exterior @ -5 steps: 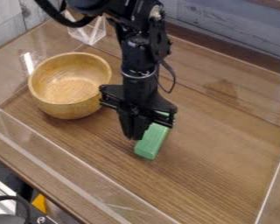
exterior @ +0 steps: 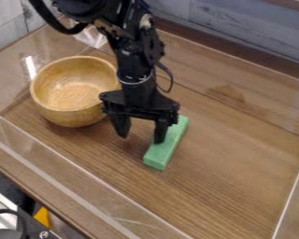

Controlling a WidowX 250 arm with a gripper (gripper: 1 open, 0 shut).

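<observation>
The black robot arm comes down from the top centre, its gripper (exterior: 139, 126) open above the wooden table, with its right finger over the upper part of a green rectangular block (exterior: 163, 152). The block lies at a slant just right of centre. A yellow bowl (exterior: 63, 91) stands to the left of the gripper; its inside looks empty where visible.
Bare table (exterior: 234, 140) spreads to the right and front. A pale wall runs along the back right. A small yellow object (exterior: 42, 214) and a dark cable are at the lower left edge.
The gripper has moved up and left, away from the green block's middle, uncovering more of the block. The block and bowl look nearly unchanged in place.
</observation>
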